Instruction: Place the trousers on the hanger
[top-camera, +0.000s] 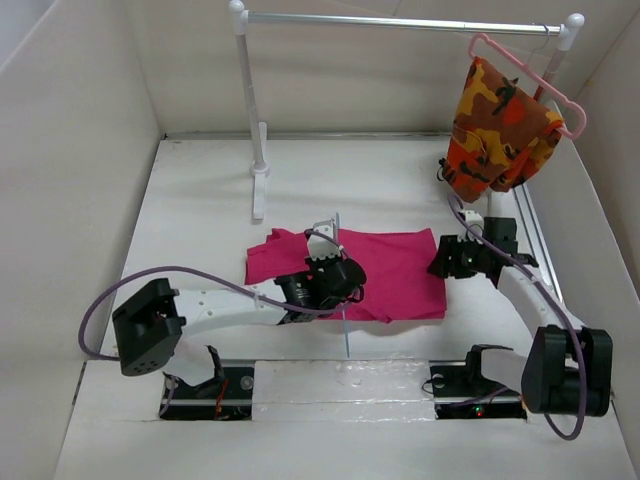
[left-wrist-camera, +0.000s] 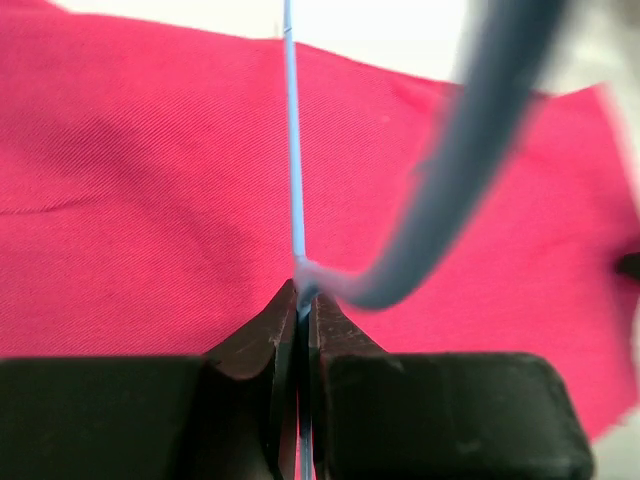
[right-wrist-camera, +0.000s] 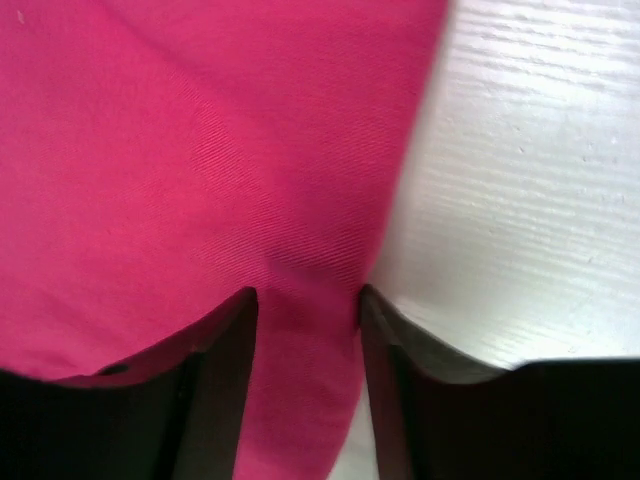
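Pink-red trousers lie folded flat on the white table. A thin blue hanger runs across them, and my left gripper is shut on its wire. In the top view the left gripper covers the middle of the cloth, and the hanger's lower end pokes past the near edge. At the right edge of the trousers my right gripper has its fingers apart, with cloth showing between them. One finger stands right at the cloth's edge.
A metal rail on white posts spans the back. From its right end hangs a pink hanger with orange camouflage cloth. The table behind the trousers is bare.
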